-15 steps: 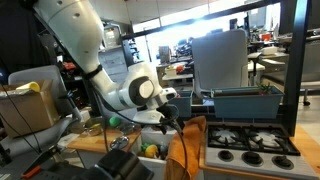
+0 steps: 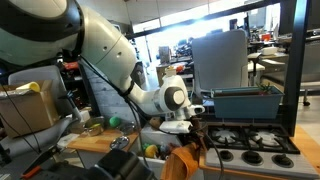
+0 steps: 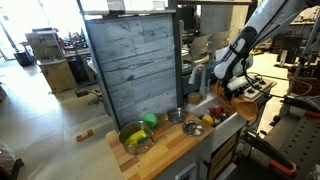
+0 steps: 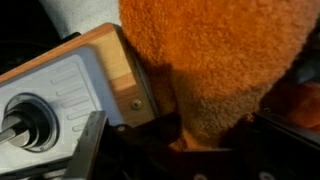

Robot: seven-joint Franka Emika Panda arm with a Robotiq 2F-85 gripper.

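An orange cloth (image 2: 182, 163) hangs at the front of the counter, beside the stove, its upper part bunched. My gripper (image 2: 196, 137) is down at the top of this cloth, the white arm reaching in from the left. The wrist view shows the fluffy cloth (image 4: 225, 65) filling the middle and narrowing down to between my dark fingers. How far the fingers are closed on it is hidden by cloth and shadow. In the second exterior view, the cloth (image 3: 245, 107) shows as a small orange patch at the counter's far end.
Close on the right is the stove (image 2: 250, 140) with its front knobs. A blue-green box (image 2: 248, 105) stands behind it. A sink area with several colored items lies to the left, and a metal pot (image 3: 136, 136) is further along the counter.
My arm has come down and reached forward to the cloth. The cloth, earlier hanging straight over the front edge, is now bunched at my gripper.
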